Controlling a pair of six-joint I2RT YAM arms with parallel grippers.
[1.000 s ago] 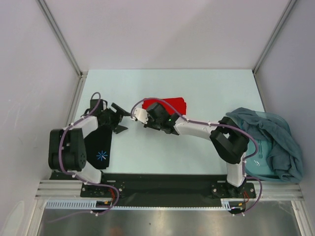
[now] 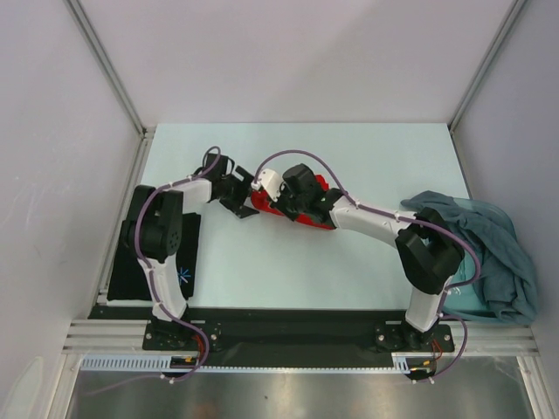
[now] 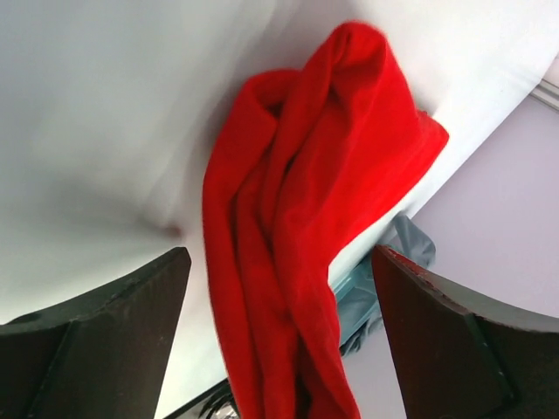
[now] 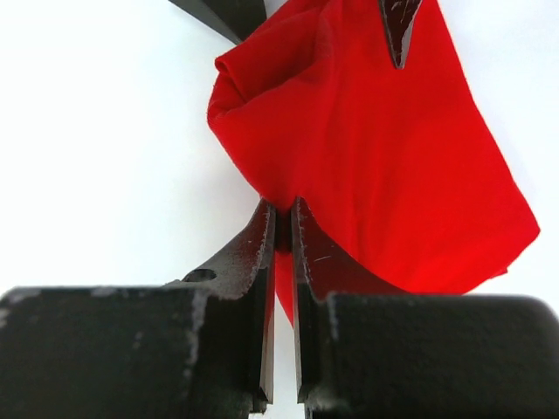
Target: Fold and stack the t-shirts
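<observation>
A folded red t-shirt [image 2: 323,220] lies in the middle of the table, partly hidden beneath my right arm. My right gripper is shut on its edge, the cloth pinched between the fingertips. From the left, my left gripper reaches the shirt's near end, open, with bunched red folds [image 3: 288,196] running between its spread fingers. Its dark fingers [image 4: 400,26] also show at the top of the right wrist view, on either side of the red cloth. A black folded t-shirt [image 2: 131,279] with a blue starburst rests at the table's left, partly under the left arm.
On the right stands a light teal bin [image 2: 463,301] with a grey-blue cloth [image 2: 502,262] heaped over it. The white table [image 2: 262,279] is bare in front of the red shirt and along the back. Walls close off both sides.
My left gripper has moved right, from over the black shirt to around the red shirt's end. The right gripper has shifted right, still holding the red cloth, which has slid slightly toward the front.
</observation>
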